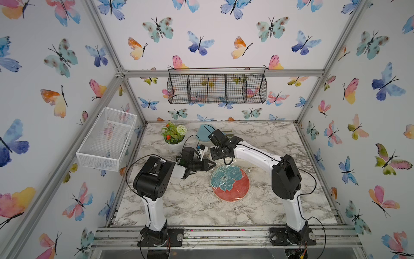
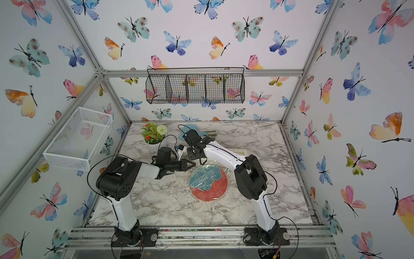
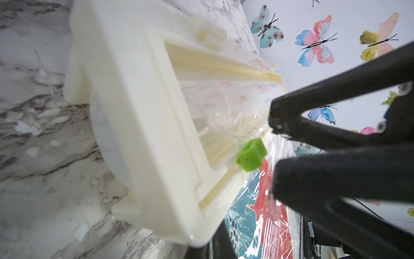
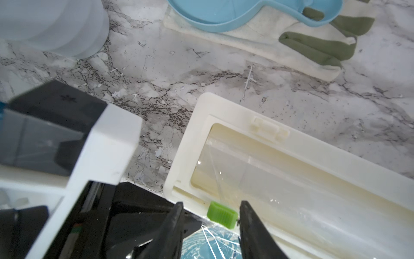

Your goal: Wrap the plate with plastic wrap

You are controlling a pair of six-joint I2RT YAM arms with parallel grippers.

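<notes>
A red plate with a teal flower lies on the table under clear, shiny plastic wrap. Behind it is the cream wrap dispenser, with clear film inside and a green cutter slider at its left end. My right gripper is part open over that end; its fingertips appear either side of the slider, though contact cannot be judged. At the plate's upper left, beside the dispenser's end, my left gripper is shut, with no clear sign of film between its fingers. The right arm hides much of the dispenser from above.
A potted plant stands behind the left arm. At the back lie a blue dish and a folded cloth. A white mesh basket hangs left. The table front is clear.
</notes>
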